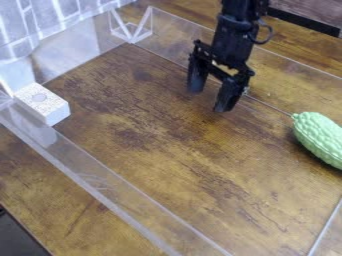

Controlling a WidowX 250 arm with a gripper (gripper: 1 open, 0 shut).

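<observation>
The black gripper (214, 78) hangs low near the back middle of the wooden board, its dark fingers spread apart and open. Whether anything small sits beneath or behind it is hard to tell. A green bumpy vegetable-like object (317, 137) lies at the right edge, apart from the gripper. A white speckled block (42, 103) is at the left.
Clear plastic walls (112, 194) border the wooden work surface (160, 160). The middle and front of the surface are empty. A white textured cloth or material (40, 25) is at the upper left.
</observation>
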